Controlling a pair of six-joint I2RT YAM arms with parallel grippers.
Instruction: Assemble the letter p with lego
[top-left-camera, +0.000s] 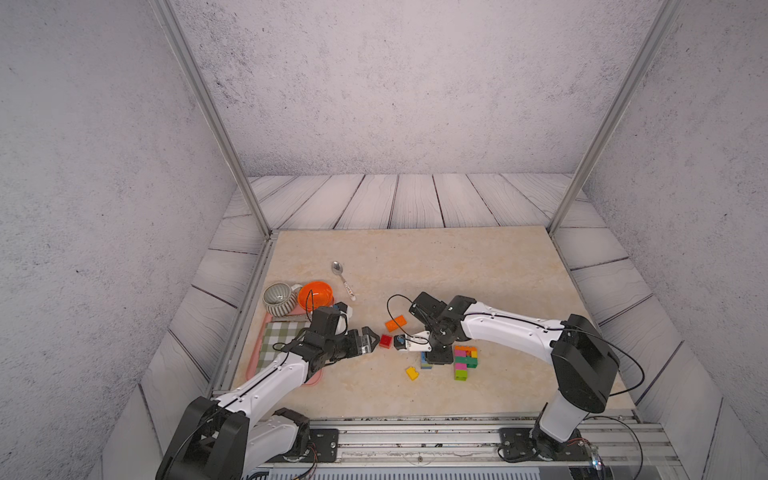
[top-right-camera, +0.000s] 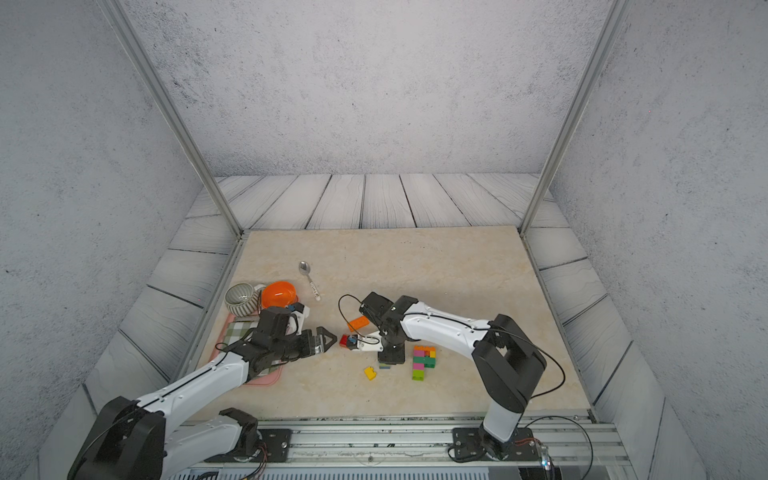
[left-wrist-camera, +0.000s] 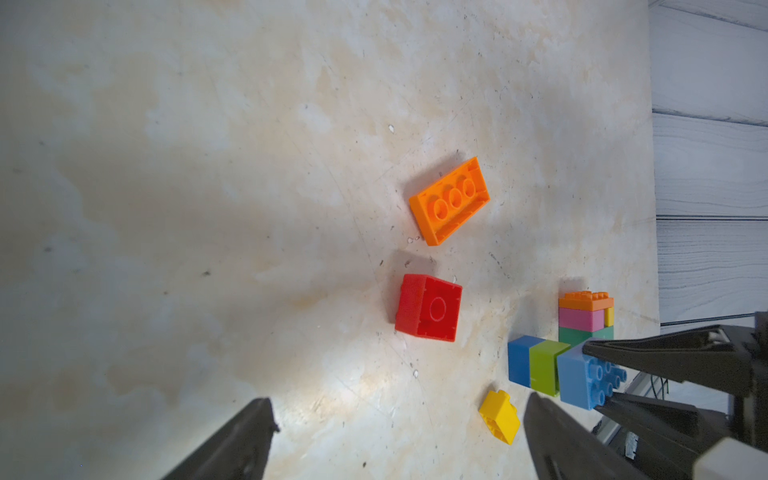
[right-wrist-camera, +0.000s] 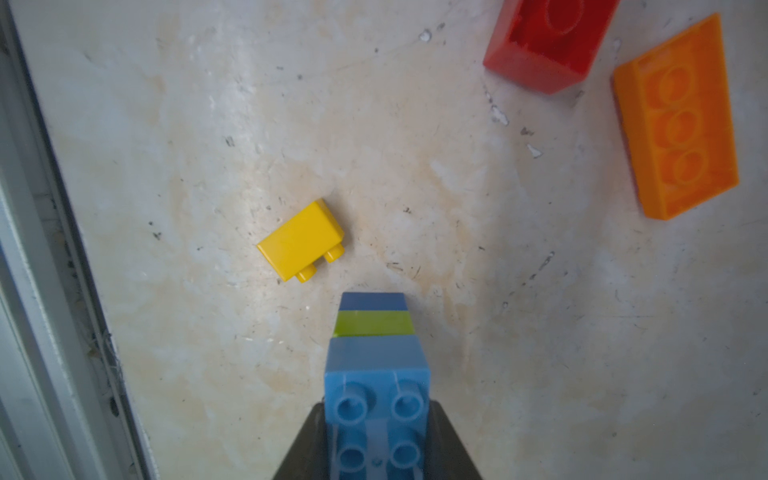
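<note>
My right gripper is shut on a light blue brick (right-wrist-camera: 376, 352), studs facing its camera. A lime green brick and a dark blue brick (right-wrist-camera: 373, 301) line up beyond it; whether this stack touches the table I cannot tell. Beside it stands the letter assembly (top-left-camera: 461, 366) of orange, pink, teal and lime bricks, with a bit of yellow. Left of the red brick (left-wrist-camera: 436, 308), my left gripper is open and empty. Red and orange bricks (left-wrist-camera: 452, 200) lie with hollow undersides up. A small yellow brick (right-wrist-camera: 304, 240) rests on its side.
At the left are a pink tray with a checked cloth (top-left-camera: 284, 332), a striped cup (top-left-camera: 279, 299) and an orange bowl (top-left-camera: 316, 294). A spoon (top-left-camera: 344, 280) lies behind them. The table's back and right side are bare.
</note>
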